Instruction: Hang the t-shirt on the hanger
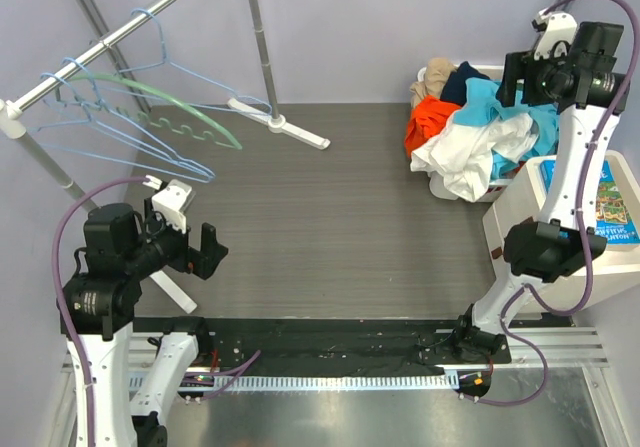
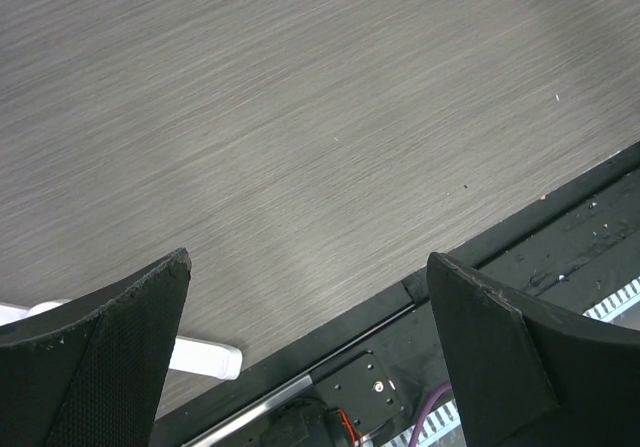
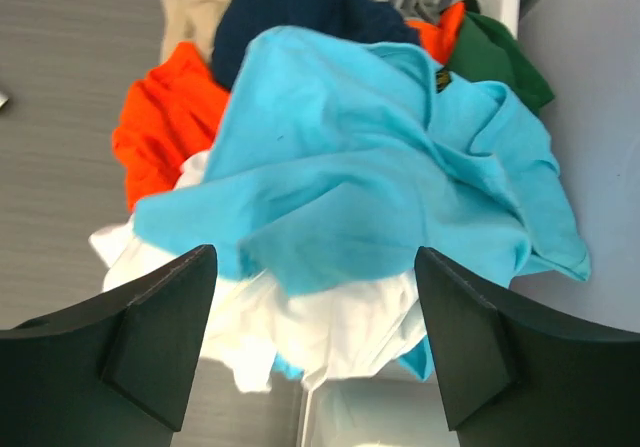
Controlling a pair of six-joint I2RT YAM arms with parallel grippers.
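A basket of crumpled clothes at the back right holds a cyan shirt (image 3: pixel 350 197), a white one (image 1: pixel 465 167), and orange (image 3: pixel 165 117), navy and beige pieces. My right gripper (image 1: pixel 522 77) hangs over the pile; in the right wrist view its fingers are apart above the cyan cloth, with none visibly gripped. My left gripper is open and empty over bare floor by the clothes rack, where light blue hangers (image 1: pixel 150 149) and a green hanger (image 1: pixel 185 107) hang from the rail (image 1: pixel 145 19).
A white bin (image 1: pixel 530 277) with a colourful book (image 1: pixel 610 207) stands at the right, below the basket. The grey floor (image 1: pixel 330 217) between rack and basket is clear. A dark edge with a rail runs along the front.
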